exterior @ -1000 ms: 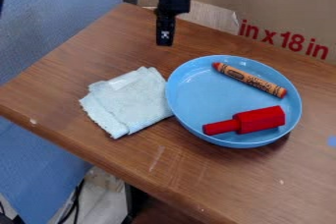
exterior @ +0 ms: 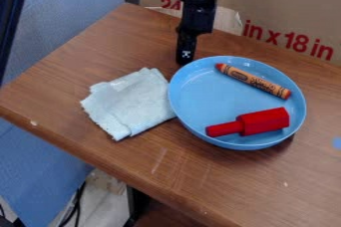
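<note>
The black gripper (exterior: 188, 50) reaches down from the top centre to just behind the blue plate's left rear rim, low over the wooden table; whether its fingers are open or shut is unclear. The blue plate (exterior: 213, 97) holds an orange crayon (exterior: 253, 79) toward the back and a red rolling-pin-like object (exterior: 256, 121) toward the front. A folded pale cloth (exterior: 127, 104) lies to the left of the plate, in front of the gripper.
The table (exterior: 80, 57) is clear at the back left and in the front. A cardboard panel (exterior: 280, 12) stands behind it. The left edge drops to a blue surface (exterior: 34, 161) and some cables.
The gripper has moved down and to the right, closer to the plate's rear left rim. The plate, its contents and the cloth look unchanged.
</note>
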